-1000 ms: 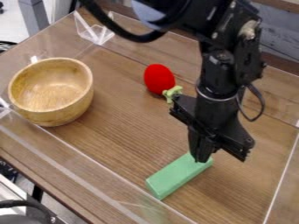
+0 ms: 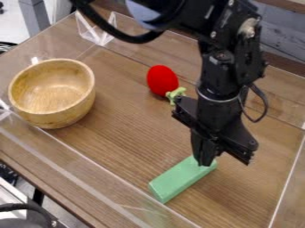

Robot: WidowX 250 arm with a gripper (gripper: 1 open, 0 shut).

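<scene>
My gripper (image 2: 205, 160) hangs over the right half of the table, shut, with nothing visible between its fingertips. Its tips are at the upper end of a green rectangular block (image 2: 179, 183), which lies flat at the lower middle; whether they touch it I cannot tell. The black arm reaches down from the top of the view and hides part of the table behind it.
A wooden bowl (image 2: 50, 93) is at the left. A red object (image 2: 163, 78) with a small green part sits behind the gripper at the upper middle. The wooden table (image 2: 107, 160) is bare between bowl and block.
</scene>
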